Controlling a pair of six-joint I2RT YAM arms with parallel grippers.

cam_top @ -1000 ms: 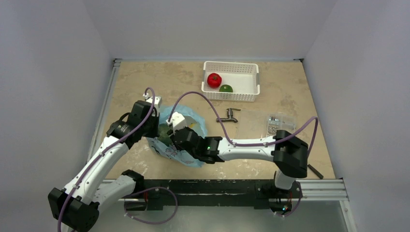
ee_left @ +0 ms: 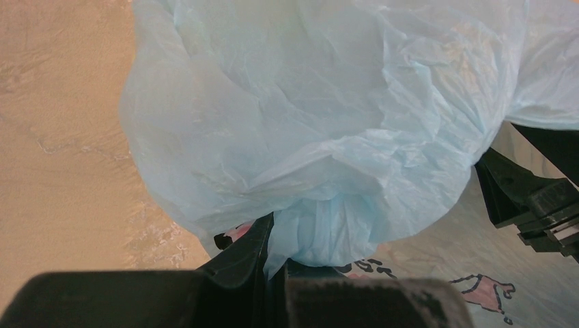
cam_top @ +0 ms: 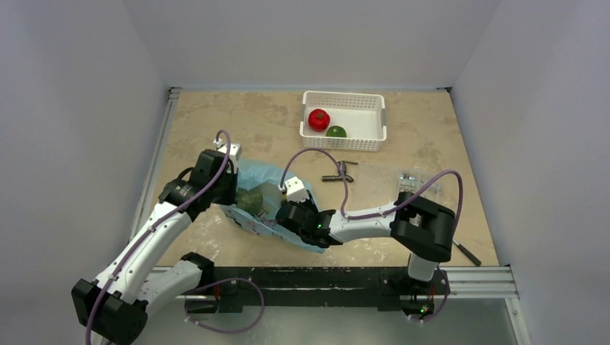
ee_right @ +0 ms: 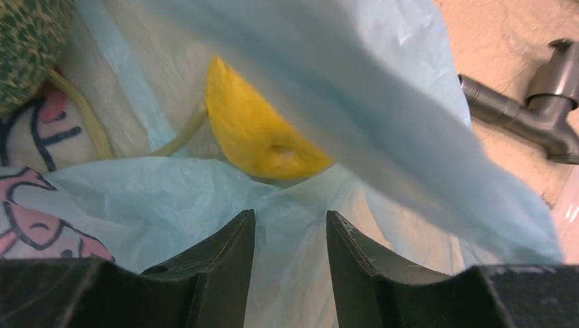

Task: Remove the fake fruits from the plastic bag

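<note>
A pale blue plastic bag (cam_top: 262,175) lies with its mouth spread between my arms. My left gripper is shut on a gathered fold of it. Inside, a rough green fruit (cam_top: 249,201) shows in the top view and at the upper left of the right wrist view. A yellow fruit (ee_right: 256,130) rests in the bag just beyond the fingertips of my right gripper. That gripper is part open, with no fruit between its fingers; bag film shows behind the gap, and a blurred flap covers part of the yellow fruit.
A white basket (cam_top: 367,145) at the back holds a red tomato (cam_top: 319,120) and a green fruit (cam_top: 336,132). A metal tap (cam_top: 338,172) lies right of the bag, a clear parts box (cam_top: 410,180) farther right, and a dark-handled tool (cam_top: 467,253) near the front right corner.
My right gripper has moved right, away from the left one. The bag's right side now stretches farther right and toward the front, uncovering more of the green fruit. My left arm has stayed put.
</note>
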